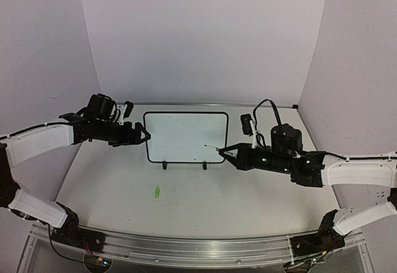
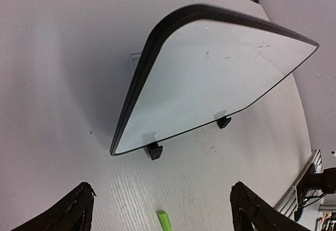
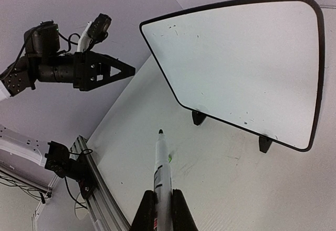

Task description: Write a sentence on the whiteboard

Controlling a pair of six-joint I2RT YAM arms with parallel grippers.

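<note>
The black-framed whiteboard (image 1: 186, 138) stands on small black feet and carries only a few tiny specks. A white marker (image 3: 163, 176) with its dark tip bare is pinched in my right gripper, which is shut on it. In the top view the marker's tip lies in front of the board's lower right part; contact cannot be told. My left gripper (image 1: 147, 131) is beside the board's left edge, its fingers (image 2: 68, 212) spread wide with nothing between them. A small green cap (image 1: 157, 192) lies on the table in front of the board.
The white table (image 1: 248, 208) is otherwise bare, with faint scuffs near the cap. Pale walls (image 1: 46, 56) close in the back and both sides. A metal rail (image 1: 198, 257) runs along the front edge.
</note>
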